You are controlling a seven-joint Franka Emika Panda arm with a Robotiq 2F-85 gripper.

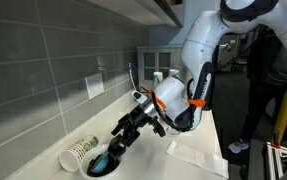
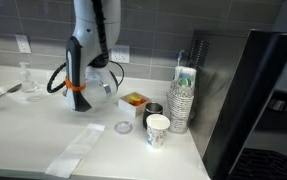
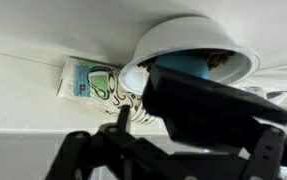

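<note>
My gripper (image 1: pixel 123 137) is over the white bowl (image 1: pixel 88 172) near the wall, its fingers spread open in the wrist view. A dark, blocky thing (image 3: pixel 198 105) fills the space ahead of and between the fingers, covering part of the bowl; I cannot tell exactly what it is or whether the fingers touch it. Inside the bowl lie a blue piece (image 3: pixel 183 64) and brown bits (image 3: pixel 218 57). In exterior view 2 the arm hides most of the bowl, and the gripper (image 2: pixel 80 103) points down toward the counter.
A printed paper cup (image 1: pixel 78 153) lies on its side beside the bowl. A white sheet (image 1: pixel 198 160) is flat on the counter. To the right stand a dark cup (image 2: pixel 152 113), a white tub (image 2: pixel 156 130), a box of colorful things (image 2: pixel 135 101) and a wire basket (image 2: pixel 179 103).
</note>
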